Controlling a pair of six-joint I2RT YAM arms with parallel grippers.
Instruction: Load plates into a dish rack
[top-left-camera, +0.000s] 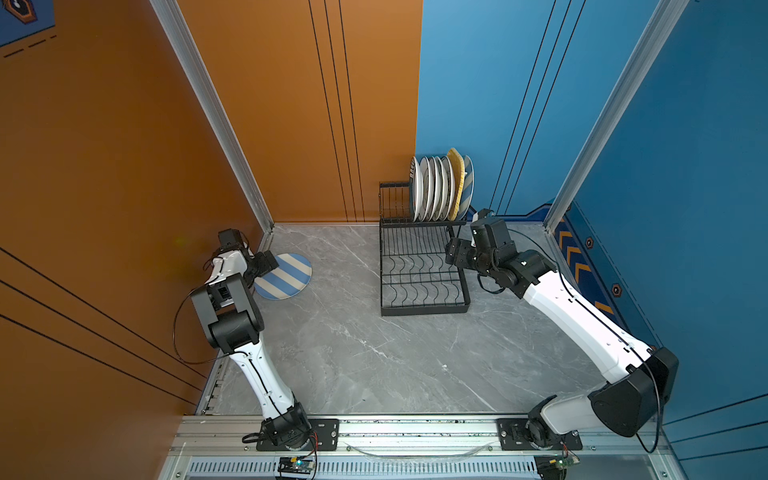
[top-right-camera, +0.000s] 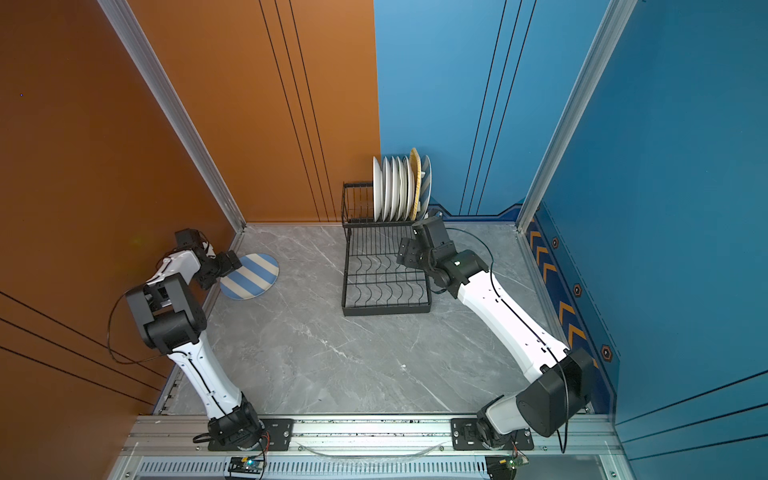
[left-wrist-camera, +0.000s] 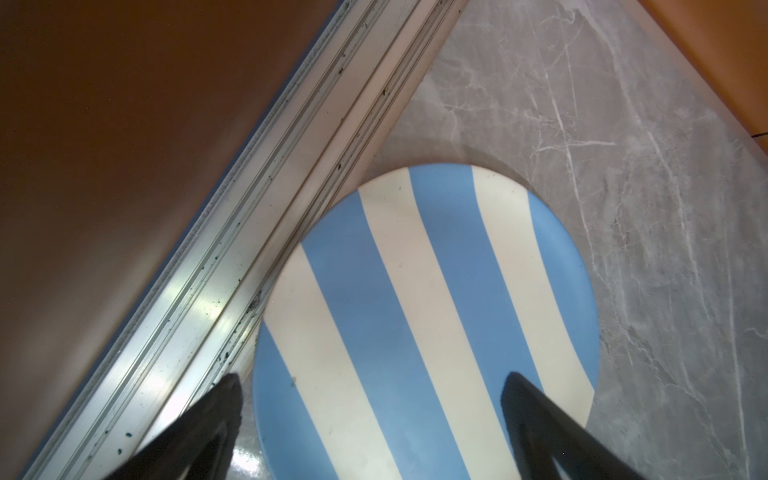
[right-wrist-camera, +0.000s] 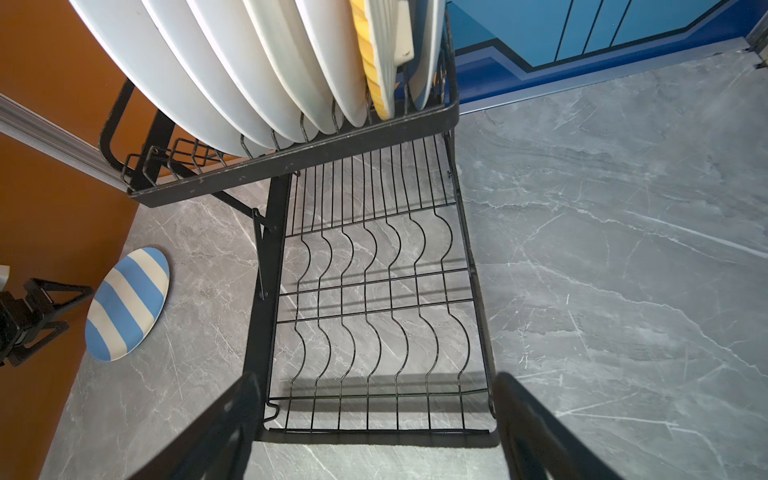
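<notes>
A blue-and-cream striped plate (top-left-camera: 282, 280) lies flat against the left rail. My left gripper is over it with open fingers, nothing between them. The black dish rack (top-left-camera: 424, 310) stands at the centre; its upper tier holds several upright white plates (right-wrist-camera: 248, 64), a yellow one (right-wrist-camera: 376, 56) and a striped one at the right end. The lower tier is empty. My right gripper hangs by the rack's right side, fingers apart, nothing between them.
The grey worktop (top-left-camera: 344, 352) is clear in front of the rack and on its right side. Orange and blue walls enclose the area, with metal rails along the edges.
</notes>
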